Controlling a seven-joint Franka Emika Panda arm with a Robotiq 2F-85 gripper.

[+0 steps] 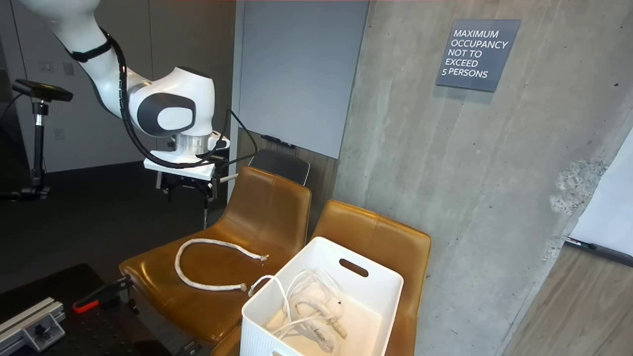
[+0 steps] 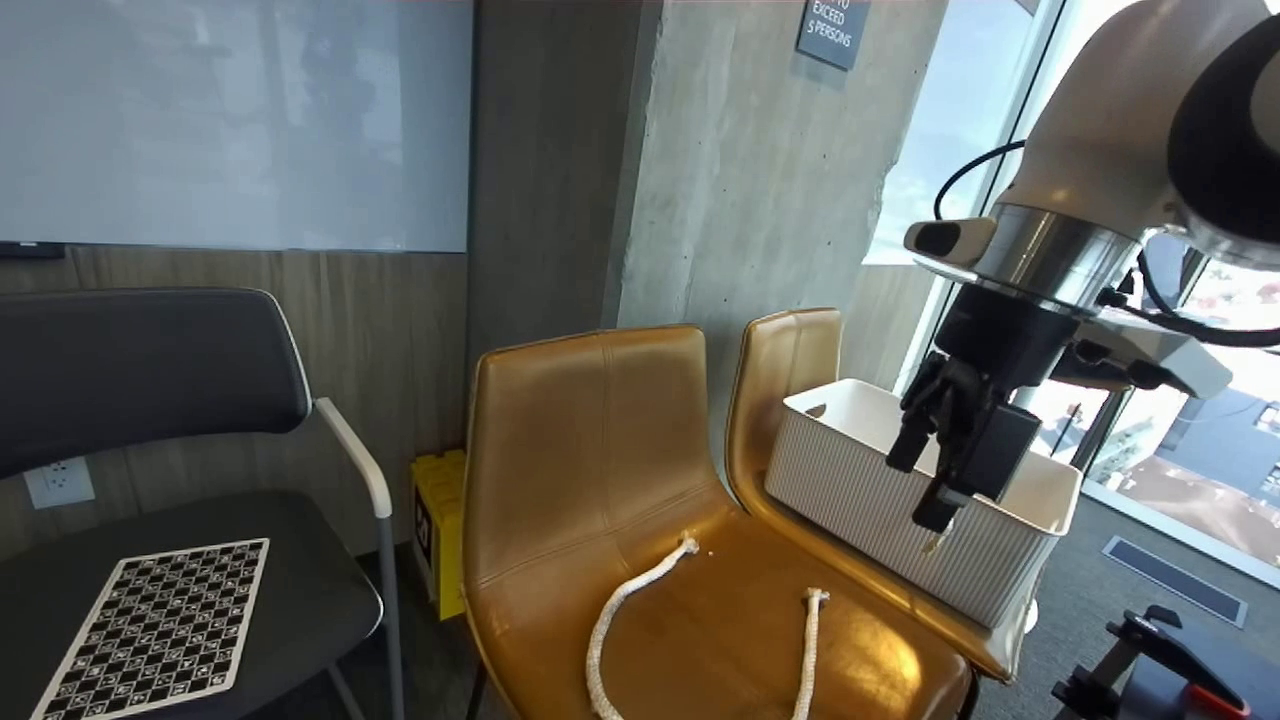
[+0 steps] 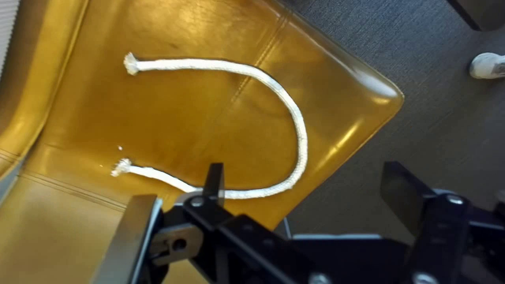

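A white rope (image 1: 185, 268) with frayed ends lies in a U shape on the seat of a brown leather chair (image 1: 279, 207). In the wrist view the whole rope (image 3: 301, 137) shows except where one finger of mine covers its lower run. My gripper (image 1: 184, 193) hangs in the air to the back left of the chair seat in exterior view 1, well above the rope. Its black fingers (image 3: 215, 177) stand wide apart, open, with nothing held. On the neighbouring chair a white bin (image 1: 371, 290) holds a tangle of white cable and rope (image 1: 314, 308).
One cable loop hangs over the bin's left rim. A dark chair (image 2: 132, 384) with a checkered board (image 2: 168, 630) on its seat stands beside the brown one. Clamps and a metal rail (image 1: 29, 323) sit at the lower left. A concrete wall (image 1: 474, 178) rises behind.
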